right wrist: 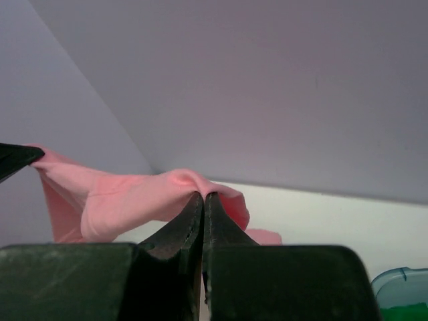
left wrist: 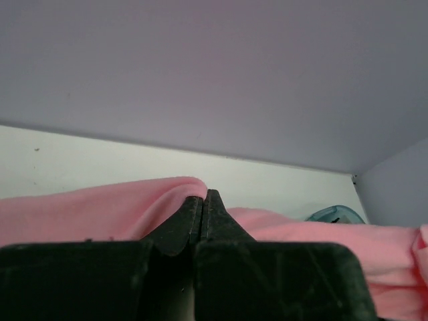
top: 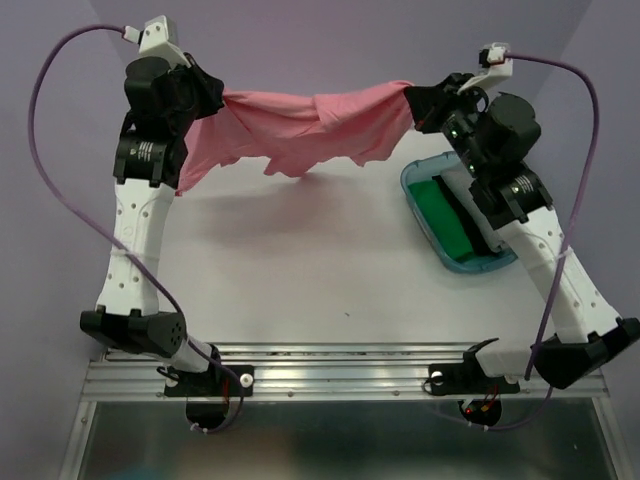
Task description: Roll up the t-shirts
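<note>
A pink t-shirt (top: 315, 125) hangs in the air, stretched between my two raised grippers over the far side of the table. At its left end my left gripper (top: 218, 95) is shut on the cloth, and folds of pink fabric (left wrist: 167, 194) rise from the fingertips in the left wrist view. My right gripper (top: 412, 100) is shut on the opposite end; a bunched fold (right wrist: 187, 184) shows at its tips in the right wrist view. The lower edge of the shirt droops unevenly above the table.
A blue bin (top: 425, 222) stands at the right of the table, holding a green cloth (top: 440, 220), with dark and pale grey ones beside it. The white table (top: 300, 270) is bare in the middle and front. Walls enclose the sides and back.
</note>
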